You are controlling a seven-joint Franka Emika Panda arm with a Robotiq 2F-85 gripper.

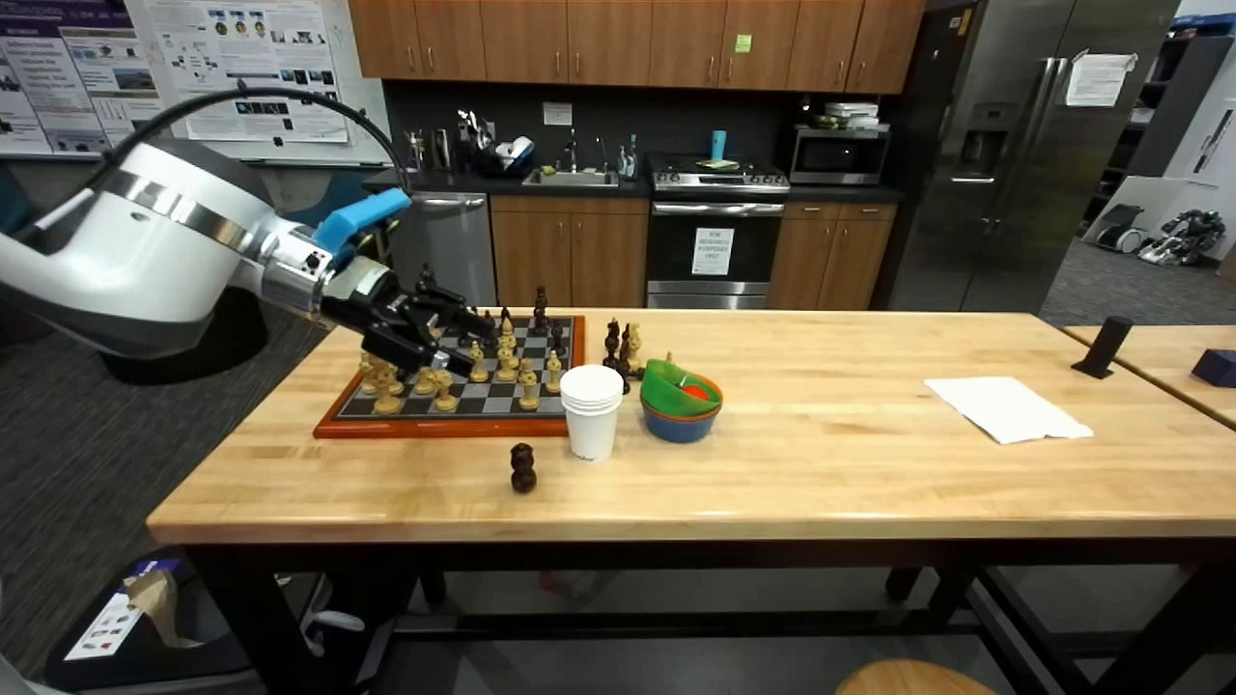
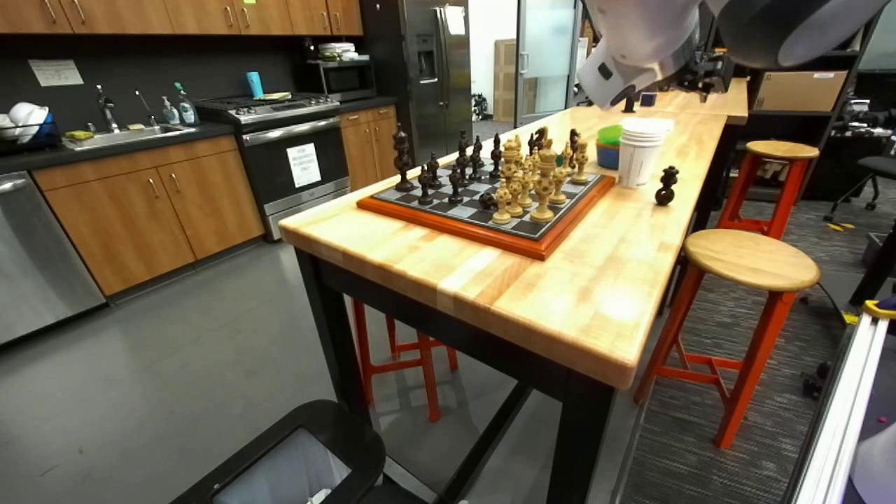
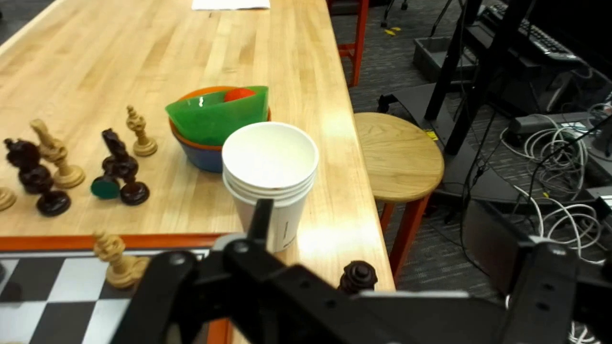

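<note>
My gripper (image 1: 472,346) hangs open above the chessboard (image 1: 510,424), with nothing held. In the wrist view its fingers (image 3: 262,220) stand wide apart. A dark chess piece (image 1: 523,469) stands alone on the bare wood near the table's front edge. Only its top (image 3: 358,276) shows in the wrist view, partly hidden by the gripper. A stack of white paper cups (image 1: 592,423) is upright beside the board. Light pieces (image 2: 544,186) and dark pieces (image 2: 403,159) occupy the board, and one small dark piece (image 2: 487,201) seems to lie on its side.
Just right of the cups, a green bowl (image 1: 662,388) rests tilted in a blue bowl (image 1: 679,429). Several chess pieces (image 3: 123,166) are off the board behind the cups. A white sheet (image 1: 1008,409) lies far right. The table between bowls and sheet is clear.
</note>
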